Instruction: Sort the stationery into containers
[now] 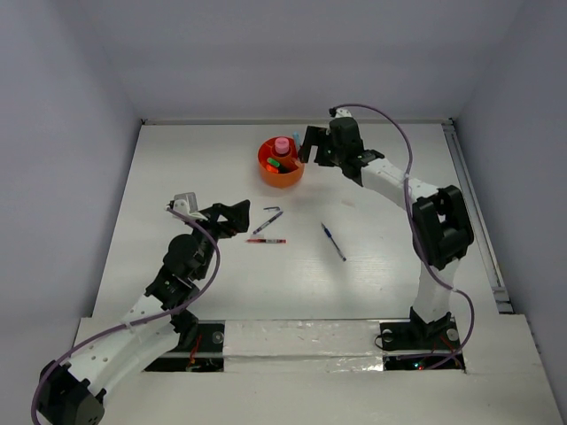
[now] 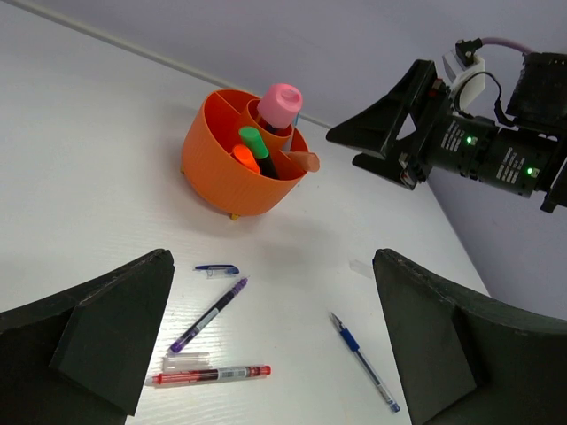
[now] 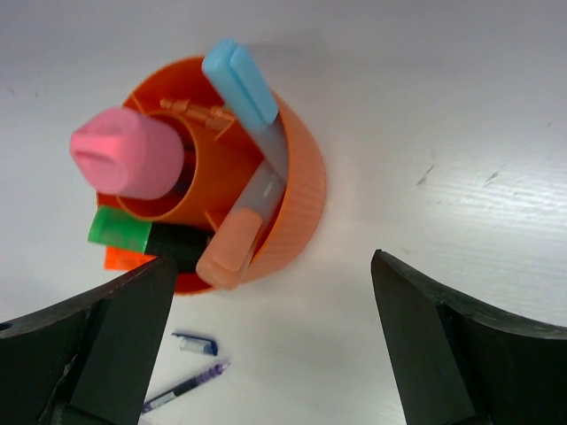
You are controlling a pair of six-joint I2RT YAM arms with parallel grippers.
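An orange round organizer (image 1: pixel 281 177) at the back holds a pink-topped item (image 3: pixel 128 152), green (image 3: pixel 120 230), light blue (image 3: pixel 240 81) and peach (image 3: pixel 229 250) capped markers. My right gripper (image 1: pixel 309 145) hangs open just right of it, nothing between its fingers. My left gripper (image 1: pixel 231 219) is open over the front left of the table. Below the organizer lie a small blue clip or cap (image 2: pixel 216 268), a purple pen (image 2: pixel 208 313), a red pen (image 2: pixel 213 374) with a clear piece beside it, and farther right a blue pen (image 2: pixel 363 359).
The white table (image 1: pixel 159 168) is clear at left and right. A rim runs along the back and right edges, with walls beyond. The right arm spans the table's right side.
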